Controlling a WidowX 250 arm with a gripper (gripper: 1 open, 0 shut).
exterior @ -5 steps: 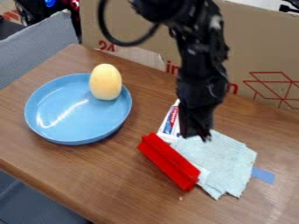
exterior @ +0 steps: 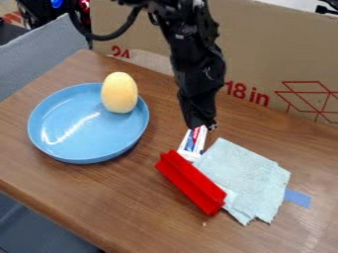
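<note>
My black gripper point(exterior: 200, 122) hangs from the top centre over a white tube point(exterior: 191, 146) with a coloured label, just above its upper end. The gripper looks shut; nothing shows clearly between its fingers. A red box point(exterior: 189, 181) lies in front of the tube, beside a folded pale blue cloth point(exterior: 250, 180). To the left, a blue plate point(exterior: 73, 138) holds a yellow egg-shaped object point(exterior: 119, 93).
A blue tape strip point(exterior: 297, 198) is on the wooden table point(exterior: 158, 227) at the right. A cardboard box point(exterior: 278, 69) stands along the back. The front and right of the table are fairly clear.
My gripper has moved up and to the left, from over the cloth to above the tube's upper end. The objects on the table look unmoved.
</note>
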